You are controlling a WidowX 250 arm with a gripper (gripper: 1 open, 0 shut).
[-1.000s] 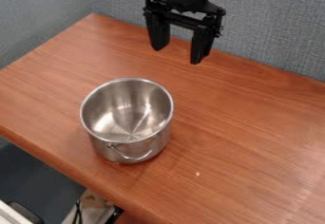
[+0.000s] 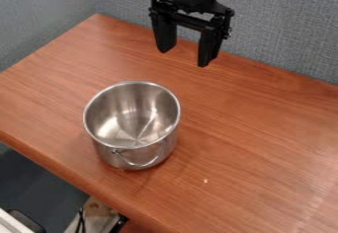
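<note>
A shiny steel pot (image 2: pixel 132 128) with a small handle on its near side stands upright on the wooden table (image 2: pixel 251 148), left of centre, with nothing visible inside it. My black gripper (image 2: pixel 185 51) hangs at the top centre, above the back part of the table, higher in the view and well apart from the pot. It is open, with a wide gap and nothing between its two fingers.
The table is otherwise clear, with free room to the right and behind the pot. Grey padded panels line the back and left. The table's front-left edge drops to a dark floor area with some cables.
</note>
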